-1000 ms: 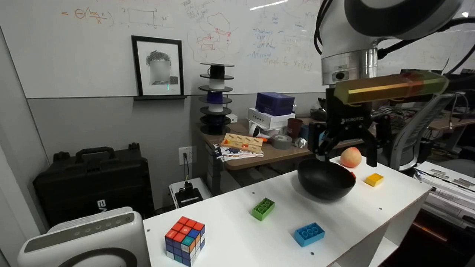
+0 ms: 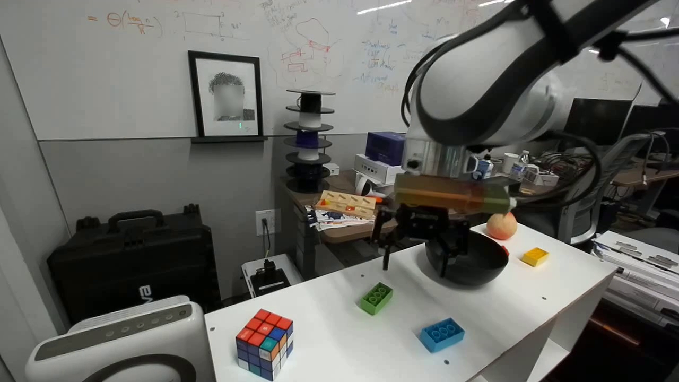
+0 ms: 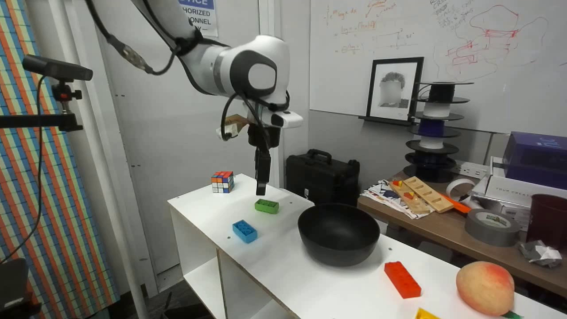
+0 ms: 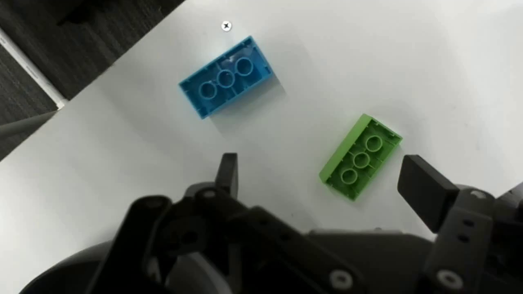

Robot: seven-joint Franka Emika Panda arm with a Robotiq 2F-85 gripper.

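My gripper (image 2: pixel 415 272) is open and empty, held above the white tabletop (image 3: pixel 223 212). Beneath it in the wrist view, a green brick (image 4: pixel 361 157) lies hollow side up, between the two fingers in the picture but lower than them. A blue brick (image 4: pixel 226 77), hollow side up as well, lies farther off toward the table edge. In exterior view 2 the black bowl (image 3: pixel 338 234) stands to the right of both bricks; the part of its inside that shows looks empty.
A Rubik's cube (image 2: pixel 265 344) sits at one table end. Toward the other end lie a red brick (image 3: pixel 402 279), a yellow brick (image 2: pixel 534 257) and a peach (image 3: pixel 485 288). Bare tabletop surrounds the green and blue bricks.
In exterior view 1 my gripper has moved left and lower, from above the bowl and yellow brick toward the green brick. It stays open; the objects have not moved.
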